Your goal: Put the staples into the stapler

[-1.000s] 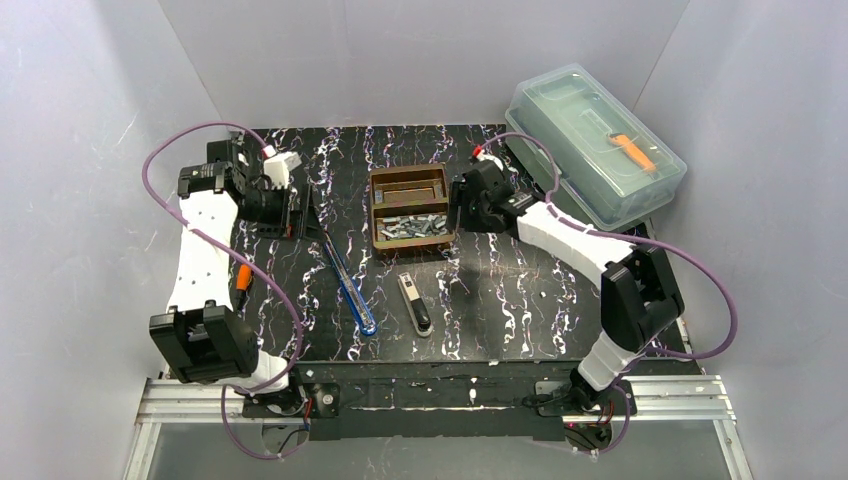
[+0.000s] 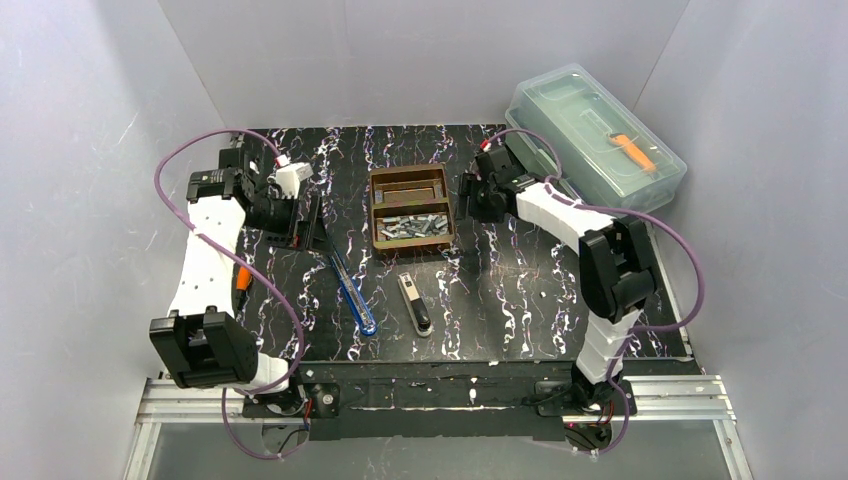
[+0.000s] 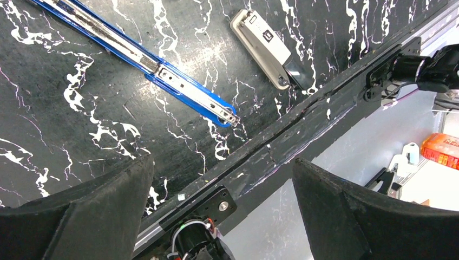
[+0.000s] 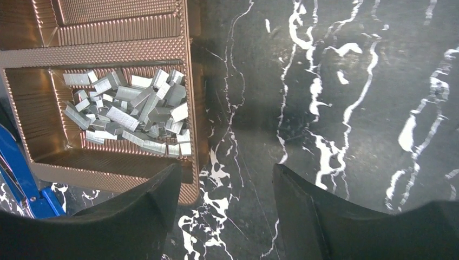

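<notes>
A blue stapler (image 2: 350,292) lies opened out on the dark marbled table, its metal channel (image 3: 116,40) bare in the left wrist view. Silver staples (image 4: 132,108) are heaped in the near compartment of a bronze two-part tray (image 2: 412,206). At the blue stapler's far end, my left gripper (image 2: 312,232) is held open and empty. In its own view the wide-spread fingers (image 3: 103,208) frame only table and edge. My right gripper (image 2: 464,196), also open, hovers by the tray's right side. Bare table shows between its fingers.
A second, smaller stapler (image 2: 415,304) in beige and black lies right of the blue one. At the back right stands a clear lidded box (image 2: 597,145) with an orange-handled tool inside it. An orange handle (image 2: 243,278) shows beside the left arm. Right-front table is free.
My right gripper has drifted slightly right and away from the tray. The left gripper has shifted a little to the right. The stapler, tray and staples look unmoved.
</notes>
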